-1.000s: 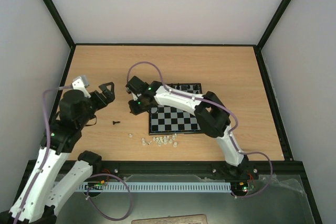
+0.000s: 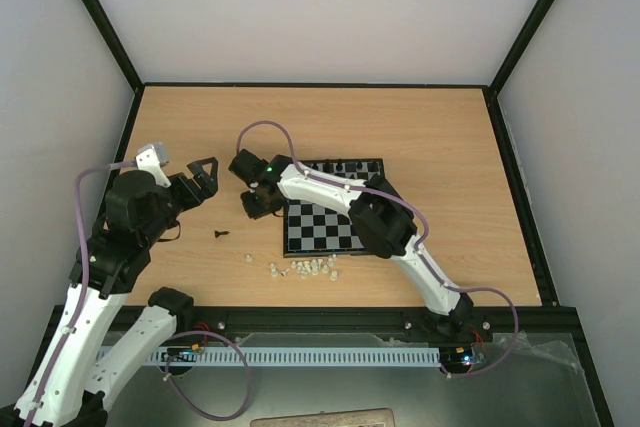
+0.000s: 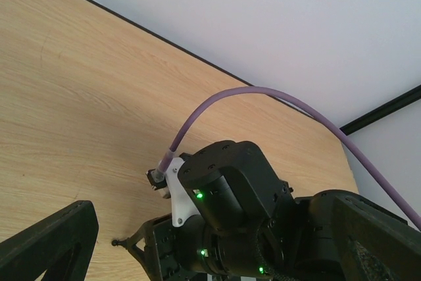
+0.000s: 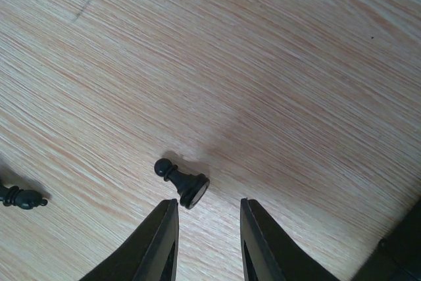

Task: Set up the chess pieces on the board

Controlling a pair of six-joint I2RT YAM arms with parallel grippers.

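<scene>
In the right wrist view a black pawn [image 4: 187, 184] lies on its side on the bare wood, just ahead of the left fingertip. My right gripper is open, its fingers apart with nothing between them. Another black piece [image 4: 25, 198] lies at the left edge of that view. The chessboard [image 2: 310, 243] is partly covered by my right arm; a few dark pieces [image 2: 340, 165] show along its far side. My left gripper [image 2: 204, 175] stands open and empty above the table's left side.
Several white pieces [image 2: 315, 267] are scattered in front of the board. A dark piece [image 2: 221, 234] lies alone between the left arm and the board. The right arm [image 3: 263, 215] fills much of the lower left wrist view. Free table lies right of the board.
Over the last second my right arm has shifted slightly left. The left arm has settled slightly lower and leftward. The pieces in the top view have not moved.
</scene>
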